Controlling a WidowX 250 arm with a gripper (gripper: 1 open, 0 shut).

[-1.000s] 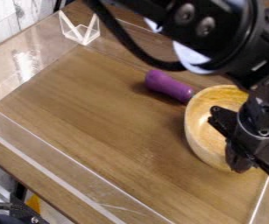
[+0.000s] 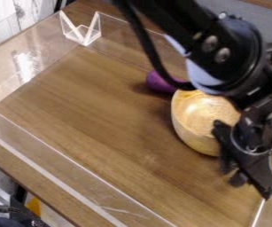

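A pale wooden bowl sits on the wooden table, its right side hidden behind the black arm. My gripper is low at the bowl's right, over its near right side; whether anything is between its fingers is hard to see. A purple object lies just behind the bowl, partly hidden by the arm.
The wooden table is clear to the left and front. Clear acrylic edging runs along its left and front sides, with a transparent bracket at the back left.
The bowl has moved toward the back left, closer to the purple object. My gripper has shifted slightly and now sits lower at the bowl's right.
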